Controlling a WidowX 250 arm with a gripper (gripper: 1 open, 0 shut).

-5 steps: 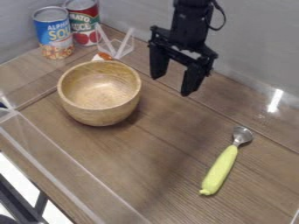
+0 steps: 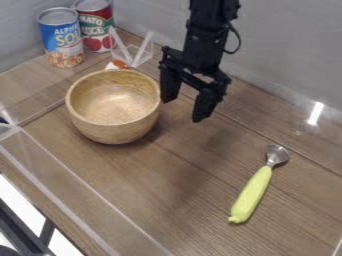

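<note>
My black gripper (image 2: 190,92) hangs open above the wooden counter, just right of a tan wooden bowl (image 2: 114,115). Its left finger is close to the bowl's right rim; whether they touch I cannot tell. Nothing shows between the fingers. The bowl is empty. A utensil with a pale yellow-green handle (image 2: 250,195) and a metal end lies on the counter at the right.
Two cans, an Alphabet soup can (image 2: 63,38) and a tomato can (image 2: 96,22), stand at the back left. A small orange and white object (image 2: 118,64) sits behind the bowl. The middle of the counter (image 2: 167,180) is clear.
My gripper has moved left, toward the bowl, and somewhat lower. The bowl, cans and utensil have not visibly moved.
</note>
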